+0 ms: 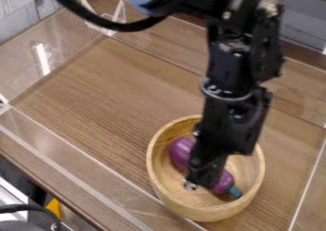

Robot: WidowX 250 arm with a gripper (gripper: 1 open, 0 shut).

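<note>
My gripper [197, 173] hangs from the black arm over a round tan bowl [166, 182], its fingertips low inside it. A purple object [223, 181] with a teal end, like a toy eggplant or similar, lies in the bowl, partly hidden behind the fingers. Whether the fingers are shut, and whether they touch the purple object, I cannot tell.
The bowl stands on a brown wooden surface [90, 101] with clear room to the left and behind. Clear plastic walls edge the area, and dark cables lie at the bottom left.
</note>
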